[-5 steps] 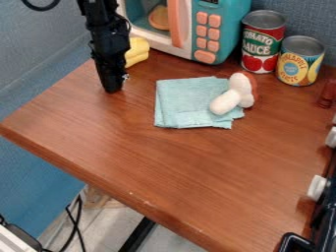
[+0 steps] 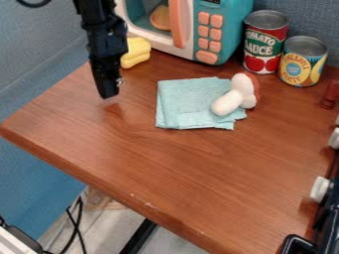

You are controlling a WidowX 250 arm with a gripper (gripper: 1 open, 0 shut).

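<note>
My black gripper (image 2: 109,87) hangs at the left back of the wooden table (image 2: 159,174), its tip low near the surface, in front of a yellow toy item (image 2: 135,50). I cannot tell whether it is open or shut. A folded light-blue cloth (image 2: 185,104) lies mid-table, with a white toy (image 2: 233,97), perhaps a drumstick, on its right part.
A teal toy microwave (image 2: 217,25) stands at the back. A tomato sauce can (image 2: 265,45), a second can (image 2: 302,64) and a small red bottle (image 2: 330,94) stand at the right. Black equipment (image 2: 318,218) edges the right side. The front is clear.
My gripper has shifted slightly left over the last second. The objects on the table have not visibly moved.
</note>
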